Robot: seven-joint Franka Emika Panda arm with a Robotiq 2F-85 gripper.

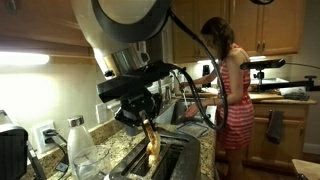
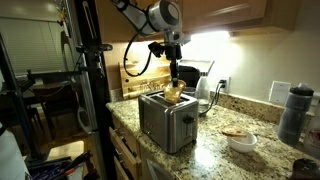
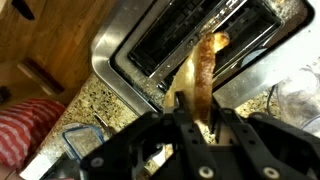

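Observation:
A browned slice of bread (image 3: 198,75) stands on edge between the fingers of my gripper (image 1: 148,119), above the silver toaster (image 2: 168,122). In the wrist view its far end reaches over the toaster's slots, and its near end runs back between the fingers. From the side, the bread (image 2: 174,92) hangs at the toaster's top. Its lower end meets the slot area in the first exterior view; how deep it sits is unclear. The fingers are partly apart with bread between them, and whether both fingers press on it cannot be made out.
A white bowl (image 2: 242,141) with a brown piece in it sits on the granite counter. A grey bottle (image 2: 294,115) stands farther along, and a clear bottle (image 1: 78,140) is near the wall. A person in a red dress (image 1: 237,95) stands beyond the toaster.

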